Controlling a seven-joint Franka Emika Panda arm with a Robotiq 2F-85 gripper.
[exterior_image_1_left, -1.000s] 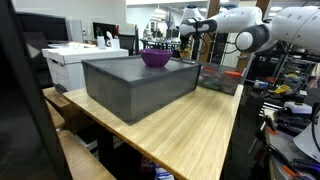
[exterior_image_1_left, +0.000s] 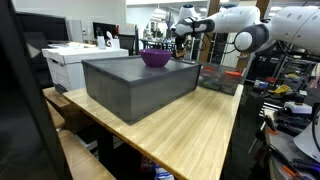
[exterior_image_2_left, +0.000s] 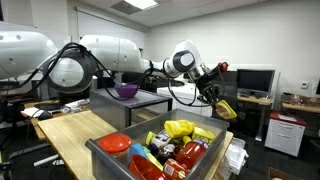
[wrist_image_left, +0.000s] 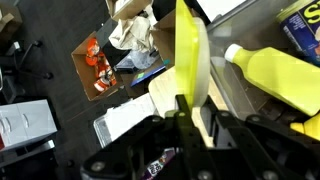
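Note:
A long, narrow yellow object (wrist_image_left: 196, 62) stands between the fingers of my gripper, which is shut on it; what it is I cannot tell. From the side, the same yellow object (exterior_image_2_left: 226, 108) hangs tilted below my gripper (exterior_image_2_left: 215, 98), above the far right end of the grey bin (exterior_image_2_left: 214, 124). Only the arm's end and a small dark gripper (exterior_image_1_left: 181, 44) show at the back in exterior view 1.
Bottles, cans and other goods fill the bin, among them a yellow bottle (wrist_image_left: 275, 75) and a red can (exterior_image_2_left: 192, 153). A purple bowl (exterior_image_1_left: 156, 58) sits on a grey box (exterior_image_1_left: 140, 95). The wooden table (exterior_image_1_left: 175, 135) is clear in front. Open cardboard boxes (wrist_image_left: 100, 60) lie on the floor.
In exterior view 1 the far end of the arm has shifted slightly, with the gripper now lower and a little to the left. The bowl and grey box have stayed put.

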